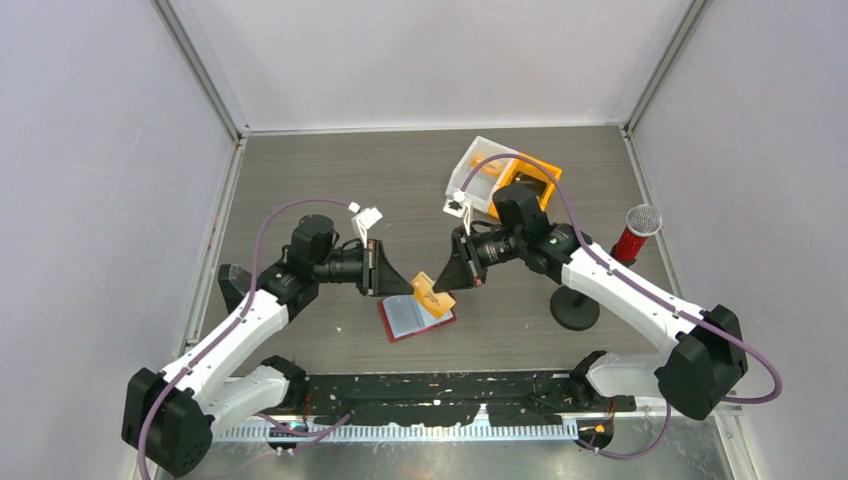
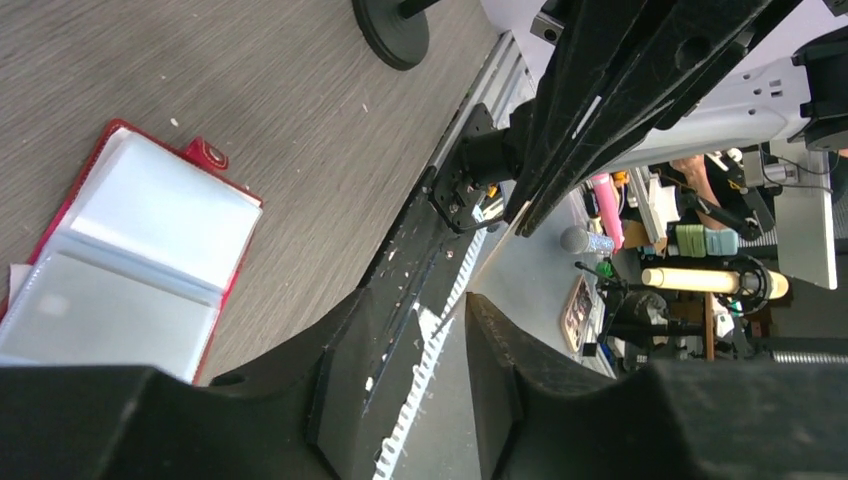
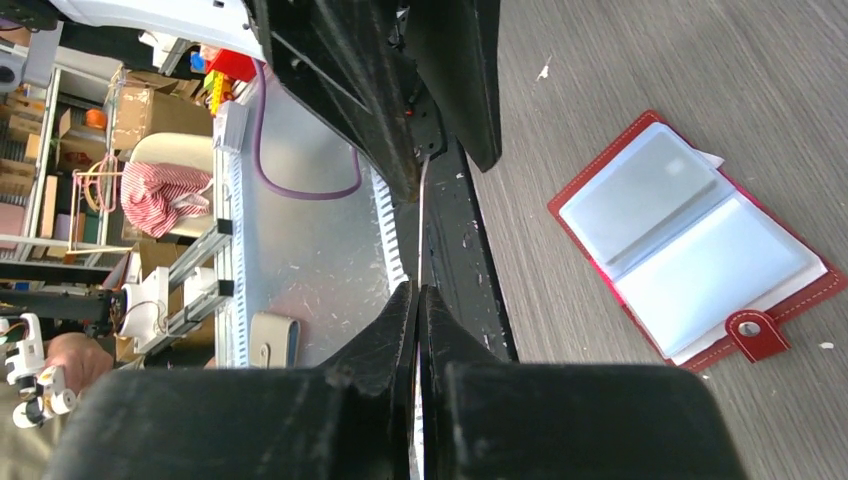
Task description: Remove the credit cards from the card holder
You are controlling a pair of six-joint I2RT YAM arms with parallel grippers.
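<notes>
An orange card (image 1: 430,293) is held up off the table between the two arms, above the red card holder (image 1: 393,331). My right gripper is shut on one end of the card (image 3: 421,225), seen edge-on as a thin line. From the other side my left gripper stands open, its fingers apart on either side of the card's free end (image 2: 488,262). Whether a finger touches the card is hard to tell. The holder (image 2: 165,205) lies spread open on the table, its clear sleeves (image 3: 690,225) showing and a snap strap (image 3: 757,335) at its edge.
Behind the right arm stand a white tray (image 1: 456,180) with an orange card in it and an orange tray (image 1: 547,165) with a dark item. A red microphone (image 1: 636,236) and a black round base (image 1: 574,309) are at the right. The table's back left is bare.
</notes>
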